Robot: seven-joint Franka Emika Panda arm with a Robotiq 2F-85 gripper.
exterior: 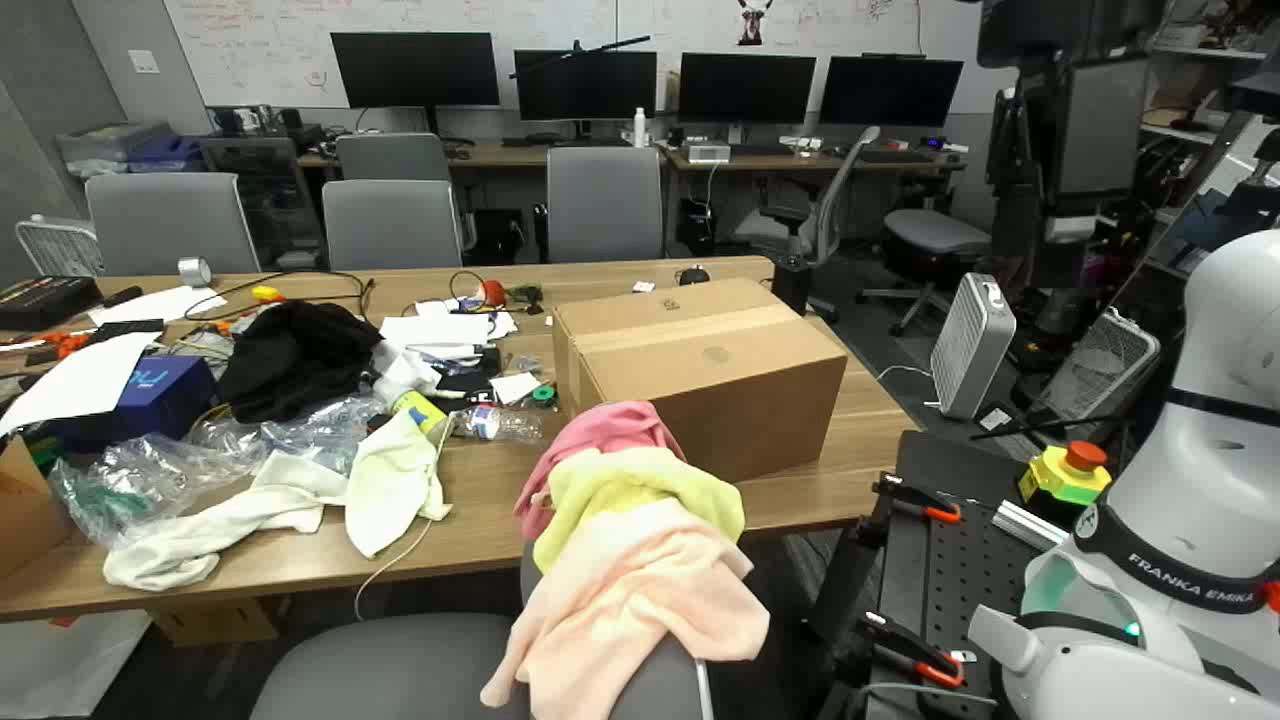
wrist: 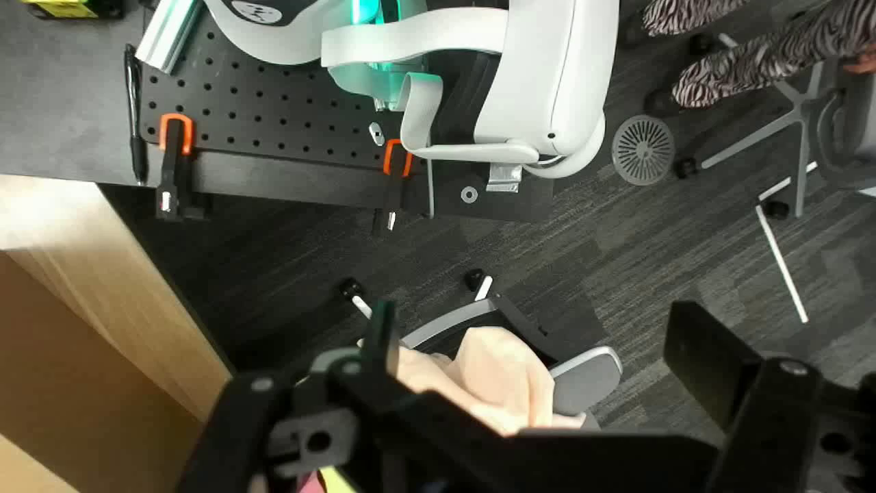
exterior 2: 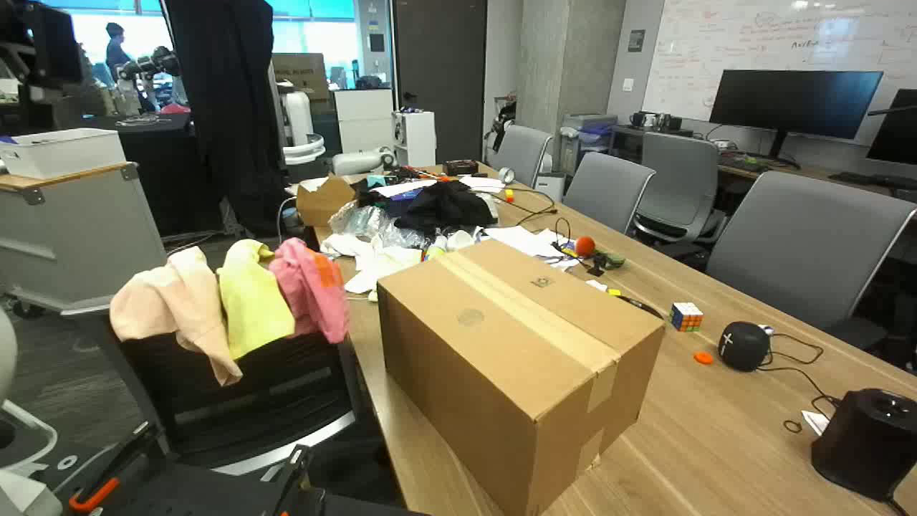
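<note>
Over the chair back hang three cloths side by side: a peach cloth [exterior: 642, 588], a yellow cloth [exterior: 636, 486] and a pink cloth [exterior: 600, 438]. In exterior view 2 the peach cloth [exterior 2: 176, 301] is at the left, the yellow cloth [exterior 2: 251, 297] in the middle and the pink cloth [exterior 2: 309, 288] nearest the table. My gripper is open, its fingers wide apart with nothing held. In the wrist view the peach cloth [wrist: 497, 374] shows below, between and beyond the fingers. Both exterior views show part of the gripper.
A large closed cardboard box [exterior 2: 507, 318] stands on the wooden table [exterior: 504, 540] beside the chair. White cloths [exterior: 396, 486], a black cloth [exterior: 300, 358] and plastic wrap clutter the table's left half. Clamps [wrist: 174, 164] sit along the edge of my base's dark mount.
</note>
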